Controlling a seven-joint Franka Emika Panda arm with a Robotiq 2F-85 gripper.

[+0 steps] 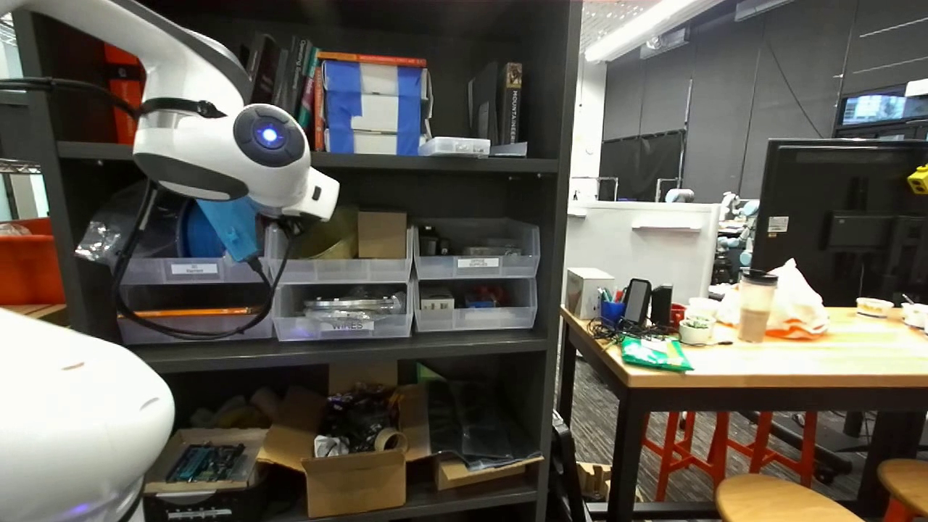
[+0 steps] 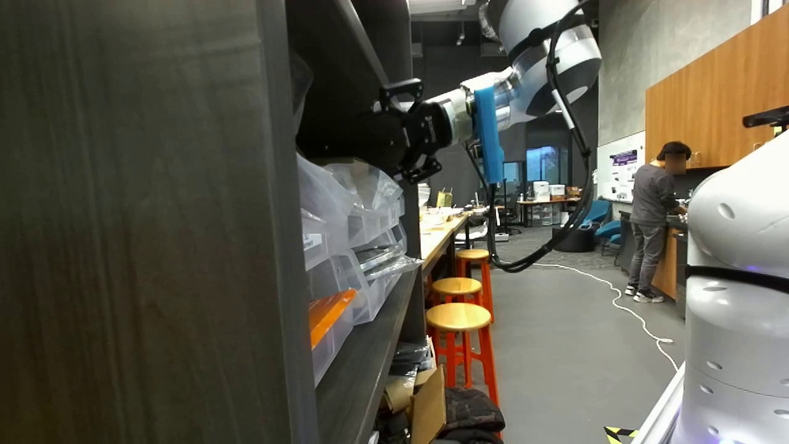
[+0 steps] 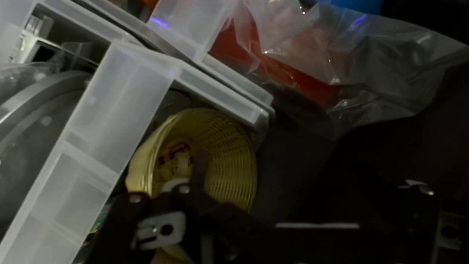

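My gripper (image 2: 390, 140) is open beside the shelf unit, its two fingers spread wide at the height of the upper row of bins. In the wrist view, a yellow woven basket (image 3: 233, 162) lies tilted in a clear plastic bin (image 3: 127, 88), its mouth showing and a printed label inside. One dark finger (image 3: 165, 228) overlaps the basket's lower part; whether it touches cannot be told. The other finger stands far to the right, over dark space. In exterior view 1 the basket (image 1: 341, 239) shows partly behind the wrist, and the fingers are mostly hidden there.
A cardboard box (image 1: 383, 235) sits right of the basket. Clear plastic bags (image 3: 395, 74) bulge from the neighbouring bin. The shelf board above (image 1: 487, 164) and the side panel (image 2: 273, 222) bound the opening. A black cable (image 1: 130, 304) loops below the wrist.
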